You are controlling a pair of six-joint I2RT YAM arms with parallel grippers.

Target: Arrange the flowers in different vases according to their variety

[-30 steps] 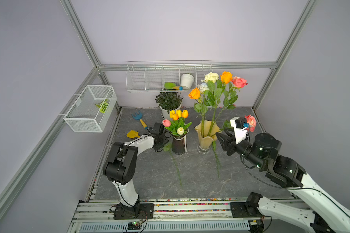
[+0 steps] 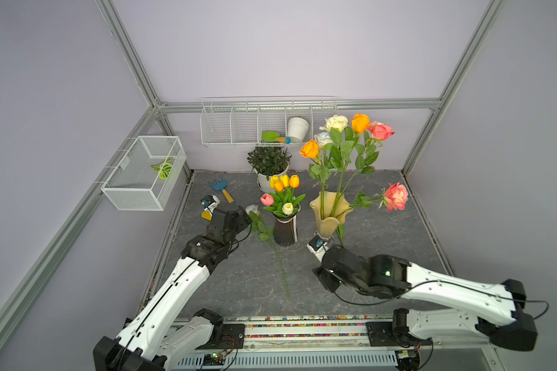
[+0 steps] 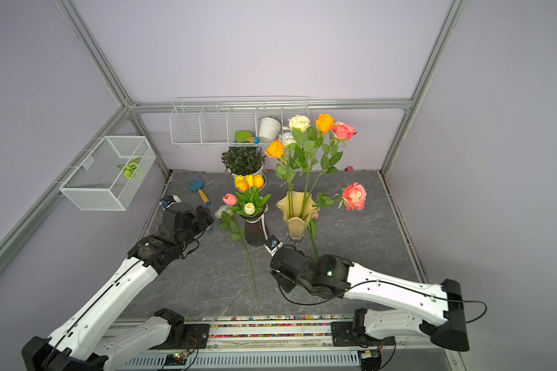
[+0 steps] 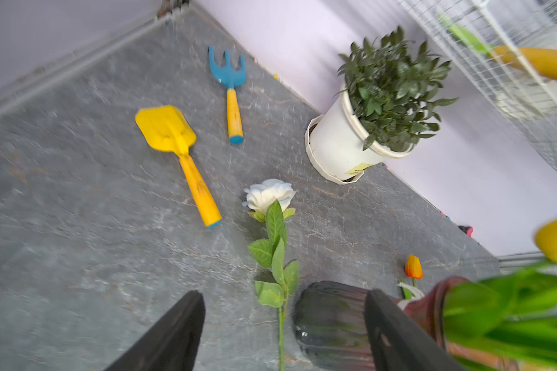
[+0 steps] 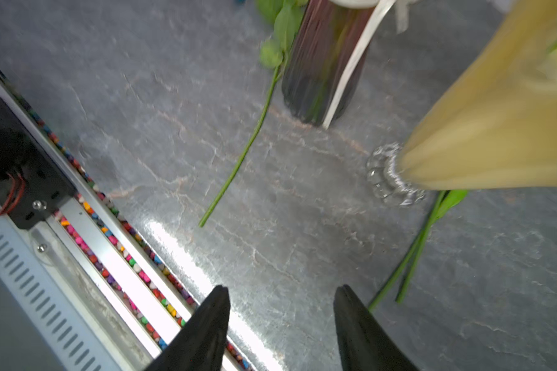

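A ribbed dark vase (image 2: 285, 230) holds tulips (image 2: 284, 185); a yellow flared vase (image 2: 323, 210) holds roses (image 2: 380, 131). A white rose (image 4: 269, 196) lies on the table left of the dark vase, and tulip stems (image 5: 416, 247) lie by the yellow vase's glass base. My left gripper is open above the table near the white rose, empty. My right gripper is open over the front-middle table beside the yellow vase, with nothing between its fingers.
A potted plant (image 4: 337, 136) stands at the back, with a yellow shovel (image 4: 164, 130) and blue fork (image 4: 227, 71) to its left. Wire baskets (image 2: 143, 194) hang on the frame. The front of the table is mostly clear.
My left arm has risen and drawn back, with the gripper shifted left. My right gripper has moved left and toward the front, away from the pink rose at the right.
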